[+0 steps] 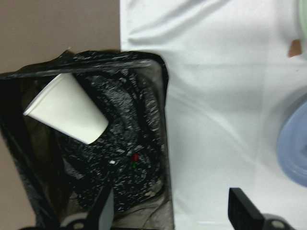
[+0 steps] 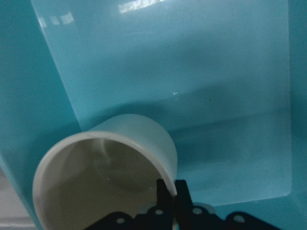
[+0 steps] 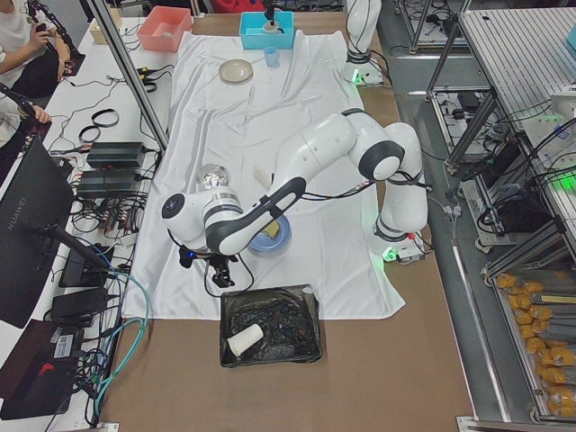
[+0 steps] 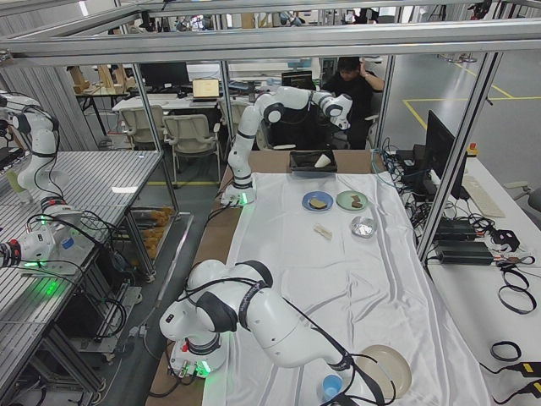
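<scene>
A white paper cup [image 1: 69, 108] lies on its side in the black bag-lined bin [image 3: 270, 351]. My left gripper hangs above the bin's edge, open, nothing between its fingers. In the right wrist view my right gripper is at the rim of a white cup [image 2: 129, 123] in the blue box [image 2: 216, 62], its fingers close together on the rim. The blue plate [image 4: 319, 199] holds a yellow item; a green plate [image 4: 352, 200] is beside it.
A foil dish [image 4: 363, 227], small pale item [image 4: 323, 230], beige plate [image 3: 235, 71] and blue cup [image 3: 271, 57] are on the white cloth [image 3: 288, 108]. A pink box [image 3: 166, 27] stands on the side table. The cloth's middle is mostly clear.
</scene>
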